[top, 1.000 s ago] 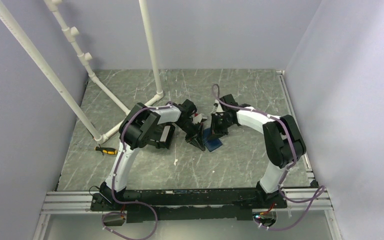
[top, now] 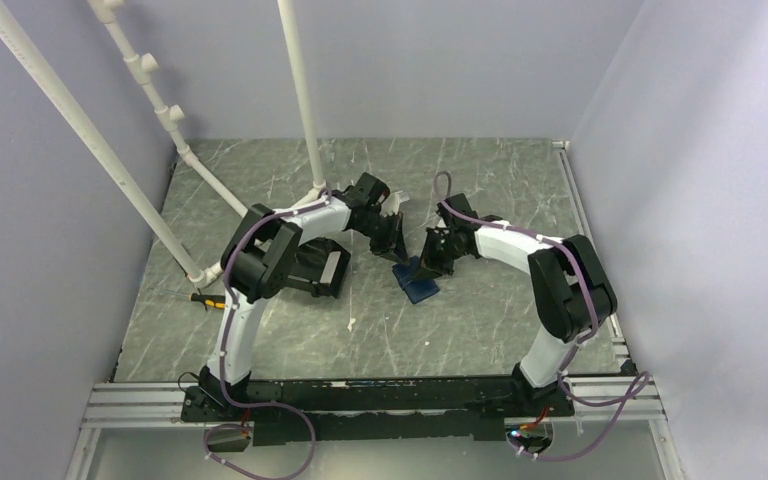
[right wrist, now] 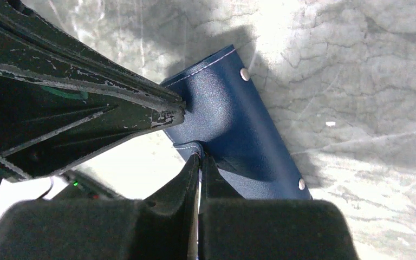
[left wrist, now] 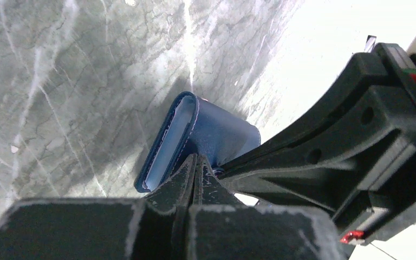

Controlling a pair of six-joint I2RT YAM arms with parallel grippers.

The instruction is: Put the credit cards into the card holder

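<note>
The dark blue card holder [top: 421, 291] lies on the grey table between both grippers. In the left wrist view the holder [left wrist: 225, 127] shows its open side edge. My left gripper is shut in front of it, with nothing seen between its fingertips. My right gripper is shut at the holder's [right wrist: 219, 108] stitched flap edge, and the thin leather seems to run in between its fingertips. The left gripper's finger [right wrist: 168, 111] reaches over the holder's other edge. No credit card can be made out.
A black box [top: 317, 268] stands to the left, beside white pipes [top: 215, 185]. A screwdriver [top: 209, 300] lies at the far left. The table's front middle and right are mostly bare.
The left gripper has drawn back from the holder's near left side toward its far edge. The right gripper has moved slightly, and the holder has shifted a little left.
</note>
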